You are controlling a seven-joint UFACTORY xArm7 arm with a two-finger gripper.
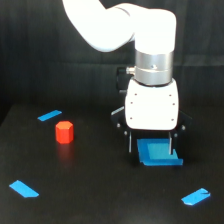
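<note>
A blue square patch (174, 161) lies on the dark table right of centre, with a paler teal area on it. My gripper (150, 144) points straight down over the patch, its two thin fingers set wide apart. It is open, and nothing shows gripped between the fingers. Whether the fingertips touch the table is hard to tell. Well off to the left sits a small red block (64, 132), standing clear of the gripper.
Blue strips lie flat at the back left (50, 115), front left (23, 189) and front right (196, 197). The dark table between the red block and the gripper is bare. A black backdrop closes off the rear.
</note>
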